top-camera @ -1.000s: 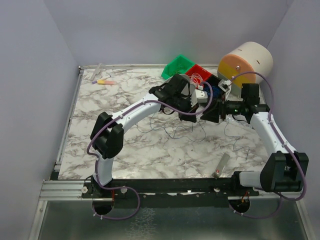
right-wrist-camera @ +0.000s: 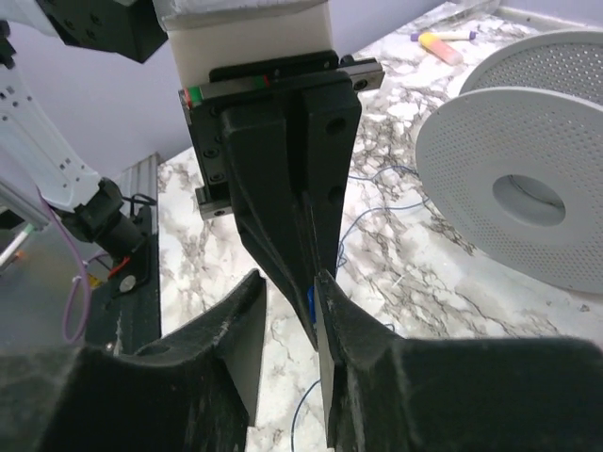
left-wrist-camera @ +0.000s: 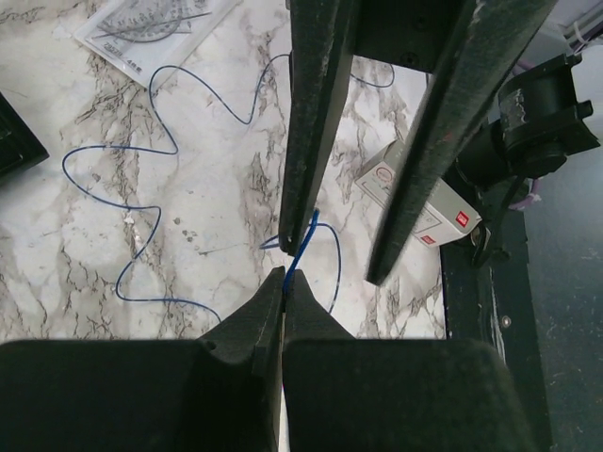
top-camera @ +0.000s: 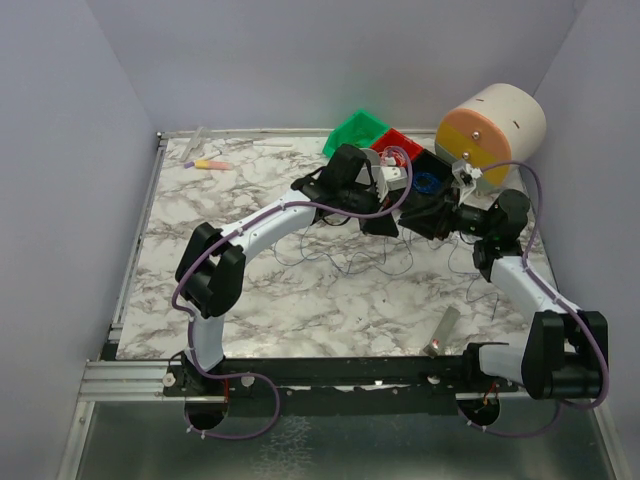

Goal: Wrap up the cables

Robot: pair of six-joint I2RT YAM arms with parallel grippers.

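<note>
Thin blue cable (left-wrist-camera: 158, 226) winds loosely over the marble tabletop. My left gripper is shut on the blue cable, whose short end sticks up past its fingertips. Around that end, in the left wrist view, the two fingers of my right gripper stand apart; the cable seems to lie by one of them. In the right wrist view my right gripper is part open, with the left gripper's shut fingers (right-wrist-camera: 325, 179) just behind it. From the top, both grippers meet near the table's middle right and their tips are hidden.
Green (top-camera: 357, 130), red (top-camera: 398, 142) and black bins stand at the back, beside a large cream drum (top-camera: 500, 120). A perforated grey spool (right-wrist-camera: 471, 179) is close by the right gripper. A small box (top-camera: 442, 330) lies near the front edge. The table's left side is mostly clear.
The right arm has come lower and forward, and its gripper has turned slightly beside the left one. The left arm has shifted a little.
</note>
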